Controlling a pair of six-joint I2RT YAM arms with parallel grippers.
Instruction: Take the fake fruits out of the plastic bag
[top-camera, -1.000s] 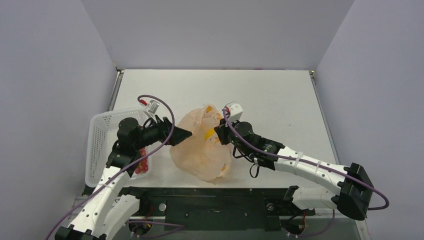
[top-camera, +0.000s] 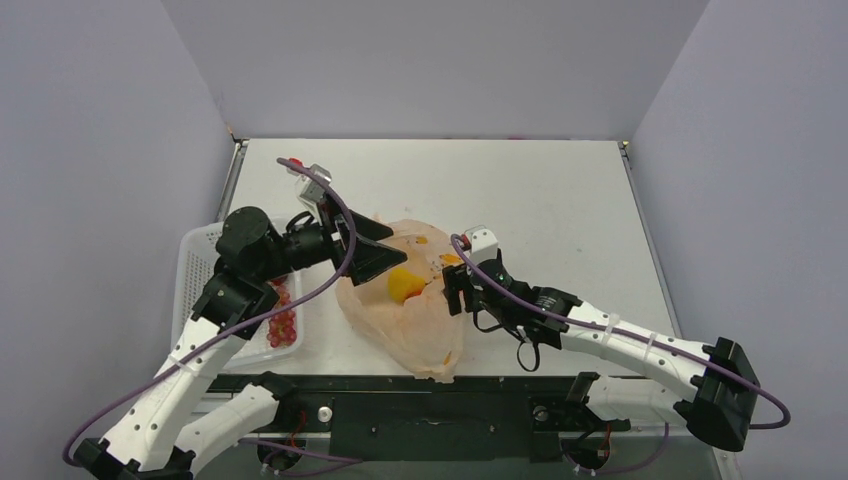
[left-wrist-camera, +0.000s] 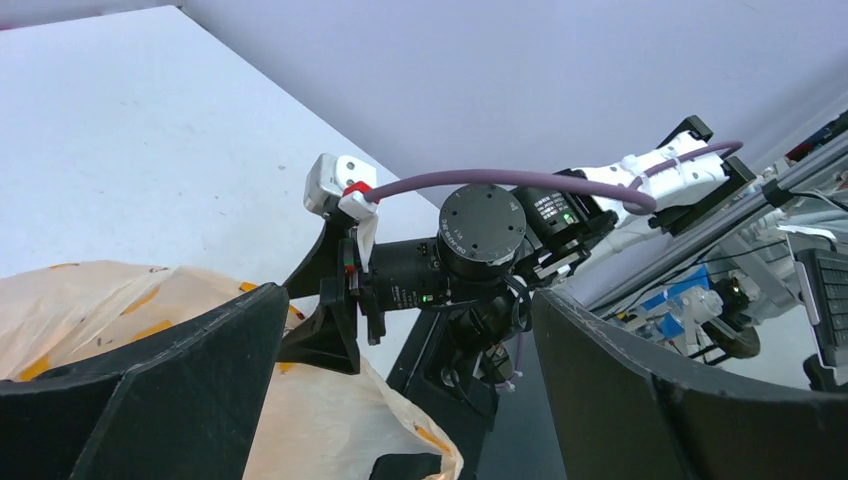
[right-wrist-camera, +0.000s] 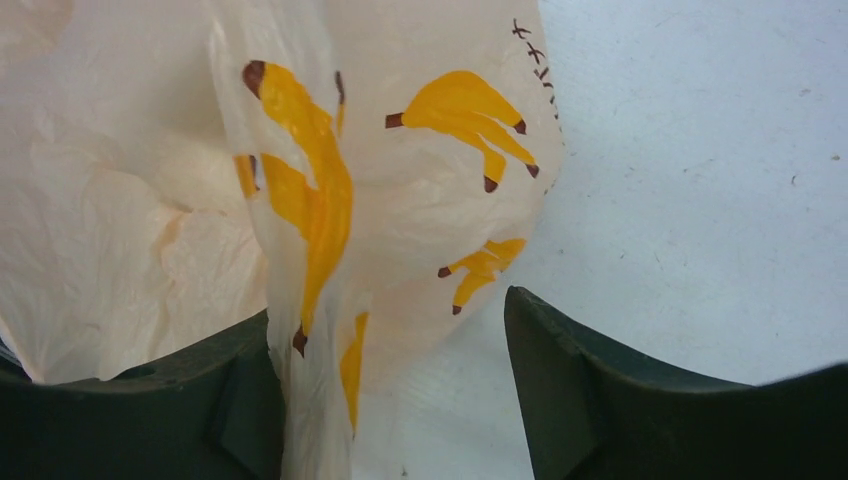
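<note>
The thin peach plastic bag (top-camera: 390, 325), printed with bananas, lies spread on the table with its mouth gaping. Inside it shows a yellow fruit (top-camera: 402, 284) with a bit of a red one (top-camera: 416, 294) at its lower edge. Above the bag's upper left part, my left gripper (top-camera: 400, 243) stands open, its fingers empty. My right gripper is open at the bag's right side; a fold of the bag (right-wrist-camera: 325, 220) hangs between its fingers, against the left one. Neither fruit shows in the wrist views.
At the left, partly behind my left arm, stands a white perforated basket (top-camera: 190, 270) holding red fruit (top-camera: 283, 328). The white table (top-camera: 540, 200) is bare to the right and behind the bag. Grey walls rise on both sides.
The right gripper has opened, releasing the bag's pinched edge, and shifted slightly right. My left gripper moved up. More of the yellow fruit shows from above.
</note>
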